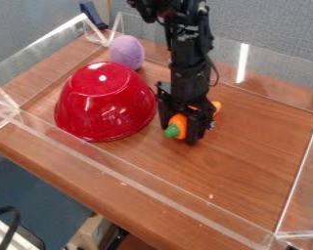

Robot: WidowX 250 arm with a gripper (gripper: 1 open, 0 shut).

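Note:
The black robot arm reaches down from the top centre to a wooden tray floor. Its gripper (186, 118) is low over the floor, around an orange carrot-like toy with a green top (178, 127), which lies just right of the red bowl. Whether the fingers are closed on the toy is hard to tell, as the gripper body partly hides it. The upturned red bowl (105, 102) fills the left middle, and a purple oval object (126, 51) sits behind it.
Clear acrylic walls border the wooden surface (238, 176). The right and front parts of the floor are free. A blue item stands outside at the back left.

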